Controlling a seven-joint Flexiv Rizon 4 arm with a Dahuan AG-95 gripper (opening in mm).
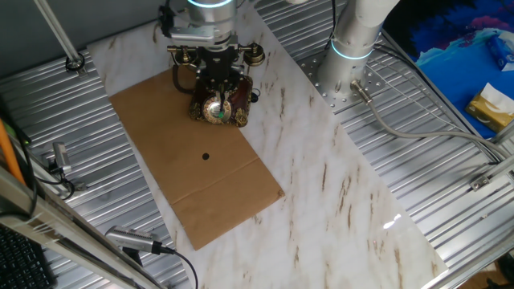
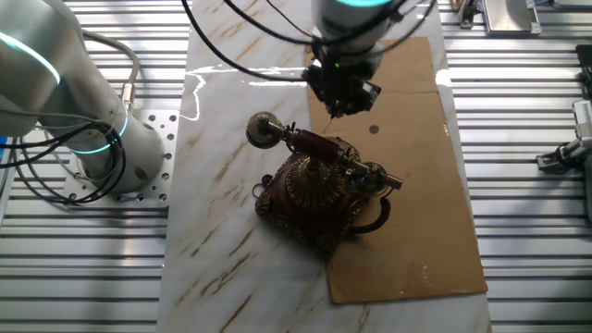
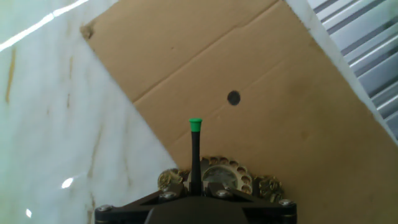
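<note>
An old-style telephone in dark red and brass stands partly on the cardboard, its handset resting across the top. Its round dial shows low in the wrist view, partly covered by my gripper. The fingers are shut on a thin black stick with a green tip. In exterior view 1 the green tip overlaps the dial. Exterior view 2 has my gripper beyond the handset; whether the stick touches the telephone I cannot tell.
A flat brown cardboard sheet lies on the marble-patterned board, with a small black disc on the sheet. Bare marble lies to the right of it in exterior view 1. A silver device with a cable sits at the board's left edge.
</note>
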